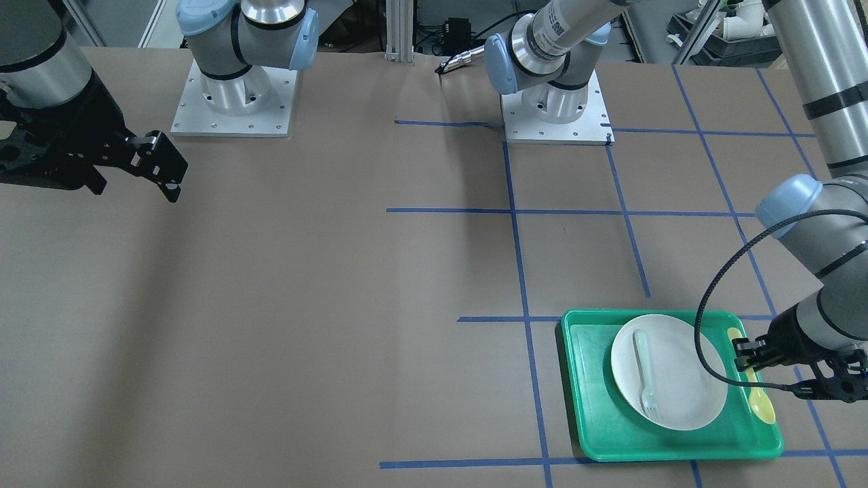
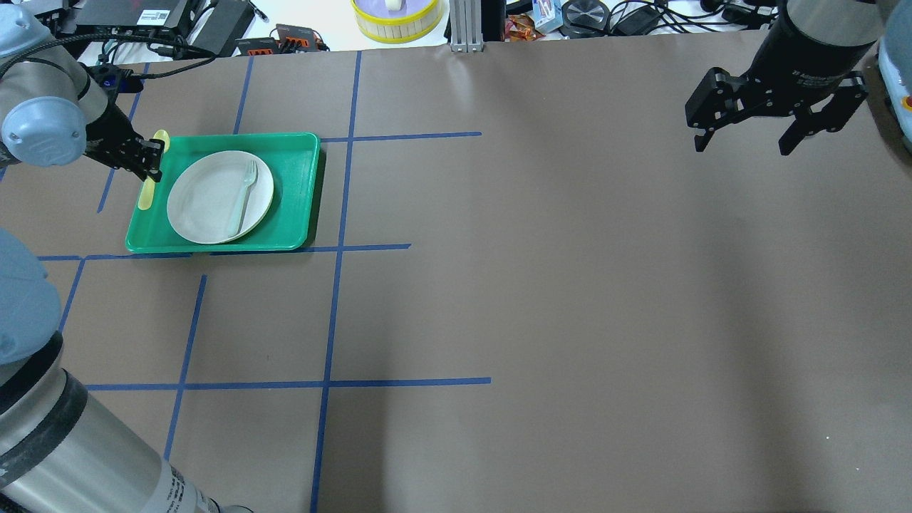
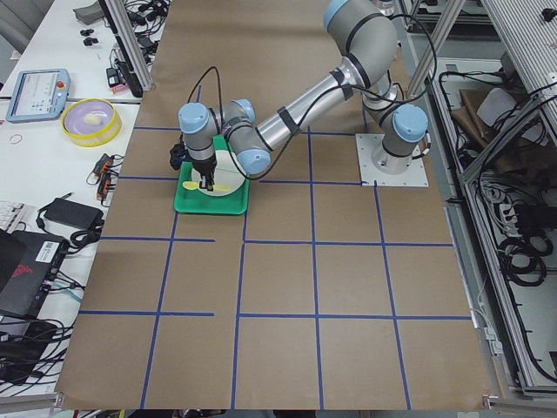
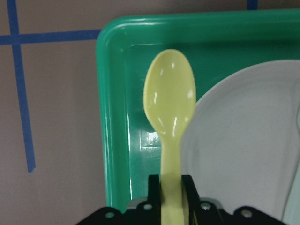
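My gripper is shut on a pale yellow spoon (image 4: 169,93) by its handle, held above the edge of a green tray (image 4: 114,93), beside a white plate (image 4: 248,131). In the front view the spoon (image 1: 761,402) hangs over the tray's right side, the gripper partly hidden by the wrist housing and cable. A pale fork (image 1: 647,374) lies on the plate (image 1: 683,366), inside the tray (image 1: 586,439).
The tan table (image 2: 598,299) with blue tape lines is clear to the side of the tray. Another black gripper (image 2: 769,111) hangs at the top right of the top view; the bases of these same two arms stand along the back.
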